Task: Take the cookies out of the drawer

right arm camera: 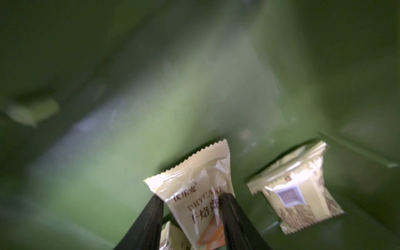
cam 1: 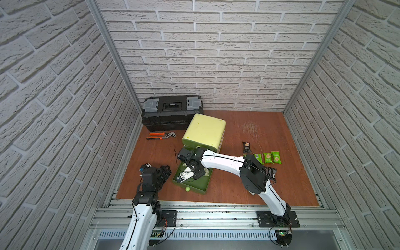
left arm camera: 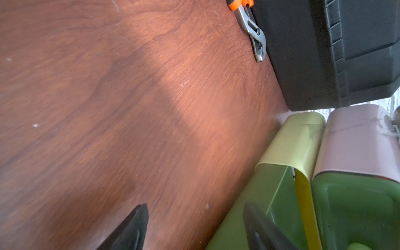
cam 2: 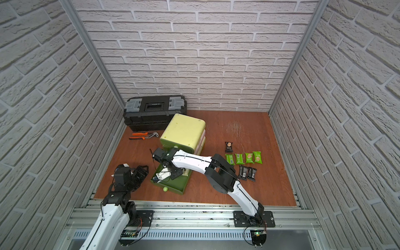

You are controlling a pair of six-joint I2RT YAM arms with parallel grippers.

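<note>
A green drawer (cam 1: 200,186) with a round green knob is pulled out of the yellow-topped cabinet (cam 1: 204,129). Down in it, in the right wrist view, lies a cream cookie packet (right arm camera: 193,187) printed DRYCAKE. My right gripper is open, its fingertips at either side of that packet. A second cookie packet (right arm camera: 302,191) rests to the right, and part of another packet (right arm camera: 171,237) shows behind the left finger. Left of the drawer, my left gripper stands open over bare table, nothing between its fingers.
Green packets (cam 2: 249,157) and black packets (cam 2: 248,172) lie on the table's right side. A black toolbox (cam 1: 172,111) and orange-handled pliers (cam 1: 160,135) sit at the back left. The back right of the table is mostly free.
</note>
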